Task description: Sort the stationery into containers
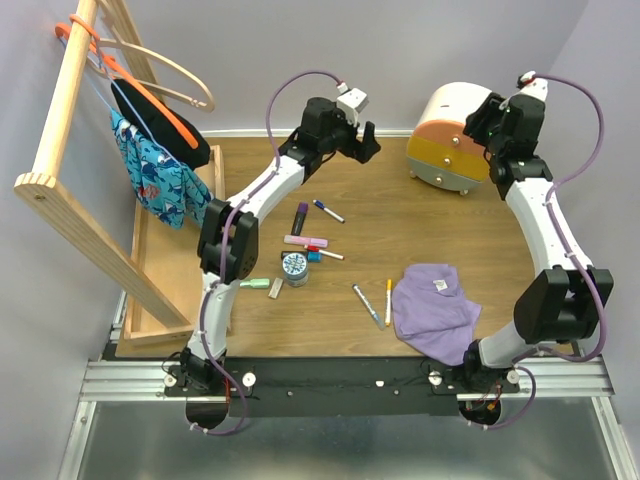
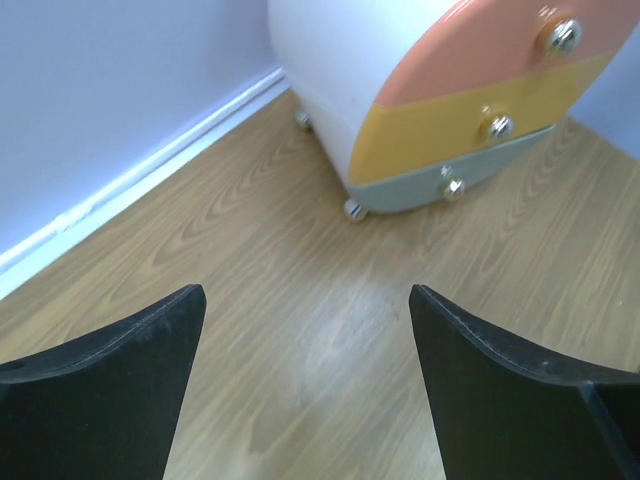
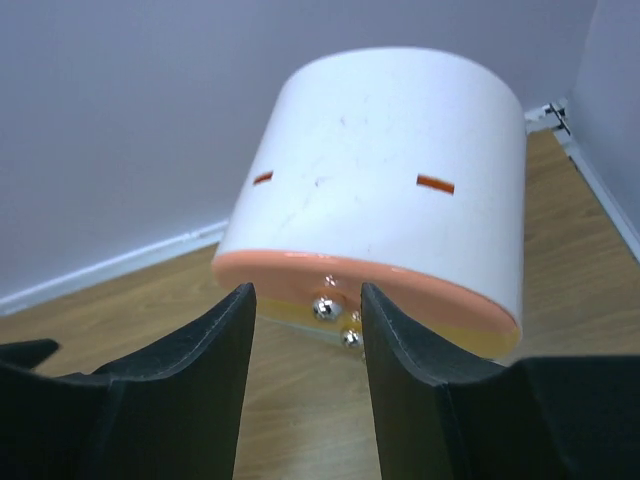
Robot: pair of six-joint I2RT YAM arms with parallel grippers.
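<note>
A rounded drawer box (image 1: 450,110) with pink, yellow and grey-green drawers stands at the back right. My right gripper is at its front, part open and short of it, with a silver knob (image 3: 328,308) beyond the fingertips as seen in the right wrist view. My left gripper hangs open and empty left of the box. Stationery lies mid-table: blue marker (image 1: 330,212), dark marker (image 1: 300,218), pink item (image 1: 305,241), red marker (image 1: 327,253), round tin (image 1: 295,266), green item (image 1: 254,283), small block (image 1: 276,287), pens (image 1: 368,305).
A wooden rack (image 1: 105,250) with hangers and bags fills the left side. A purple cloth (image 1: 430,310) lies front right. Bare table lies between the stationery and the drawer box.
</note>
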